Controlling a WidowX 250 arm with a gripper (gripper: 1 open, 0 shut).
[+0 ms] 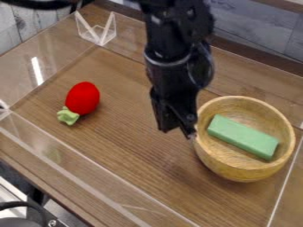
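Note:
My black gripper [179,129] hangs over the middle of the wooden table, shut with nothing visible between its fingers. Just right of it is a tan bowl [221,160] holding a green block [243,134]. A red object [81,97] with a pale green end lies on the left side of the table.
A clear plastic stand [102,27] stands at the back left. The table is clear in front of the gripper and between it and the red object. Black cables [27,215] show at the front left corner.

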